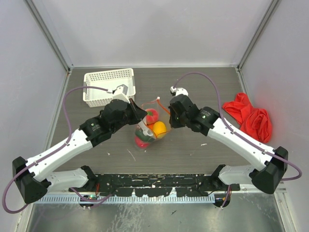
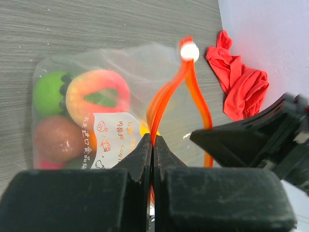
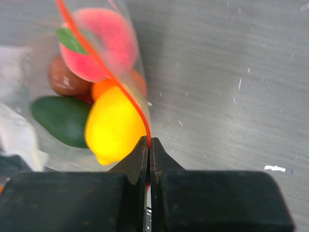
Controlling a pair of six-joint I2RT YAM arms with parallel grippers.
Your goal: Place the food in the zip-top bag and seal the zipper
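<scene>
A clear zip top bag [image 2: 140, 58] with an orange zipper rim holds several toy foods, among them a peach [image 2: 96, 96], a brown round food [image 2: 59, 139], a dark green avocado [image 3: 62, 118] and a yellow lemon [image 3: 115, 126]. On one side of the mouth, my left gripper is shut on the orange rim. My right gripper is shut on the opposite stretch of rim. Between them the mouth gapes, and a white slider [image 2: 189, 51] sits at its far end.
An empty white basket [image 1: 108, 79] stands at the back left. A crumpled red cloth [image 1: 248, 116] lies by the right wall. The table [image 1: 203, 150] right of the bag is bare.
</scene>
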